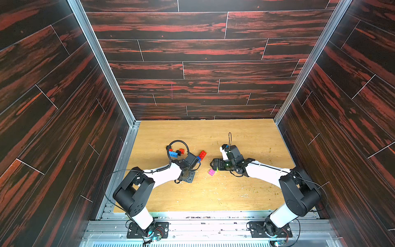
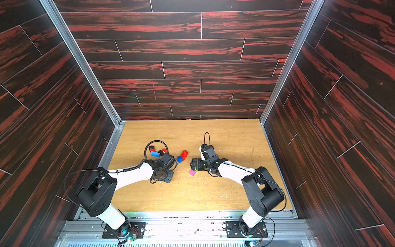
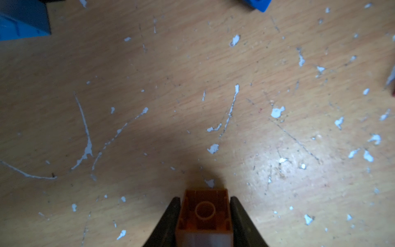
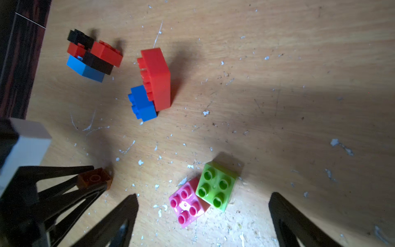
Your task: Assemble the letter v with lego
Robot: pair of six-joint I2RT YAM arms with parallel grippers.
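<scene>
My left gripper is shut on a brown brick point(image 4: 94, 177), held just over the table, left of the green and pink bricks. My right gripper is open over a green brick point(image 4: 216, 185) and a pink brick point(image 4: 186, 203), which lie side by side between the two grippers. A red brick point(image 4: 158, 78) stands on its side against a blue brick point(image 4: 143, 103) behind them. Farther left sits a cluster of red, black and blue bricks point(image 4: 94, 55). In the top left view the green brick is mostly hidden by my right gripper.
The wooden table point(image 1: 246, 131) is clear at the back and right. Walls and metal rails point(image 2: 119, 135) surround it. The two arms are close together near the middle.
</scene>
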